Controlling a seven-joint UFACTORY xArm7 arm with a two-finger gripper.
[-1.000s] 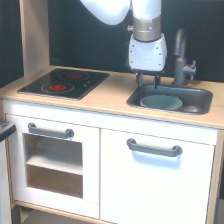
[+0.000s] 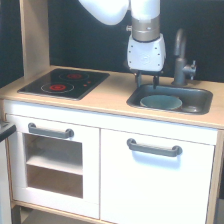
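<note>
A teal round dish [image 2: 161,102] lies in the grey sink basin [image 2: 202,99]. My gripper [image 2: 147,80] hangs above the back left edge of the sink, pointing down. Its two dark fingers stand apart, with nothing visible between them. In the camera view they look clear of the dish, which is lower and slightly to the right.
A dark faucet [image 2: 181,62] rises behind the sink, close to the right of my arm. On the left of the wooden counter [image 2: 113,88] is a black stovetop [image 2: 65,82]. Bare counter lies between them. White cabinet doors with dark handles [image 2: 154,148] are below.
The arm has shifted very slightly to the left. The dish has stayed in place in the sink, and the fingers remain apart.
</note>
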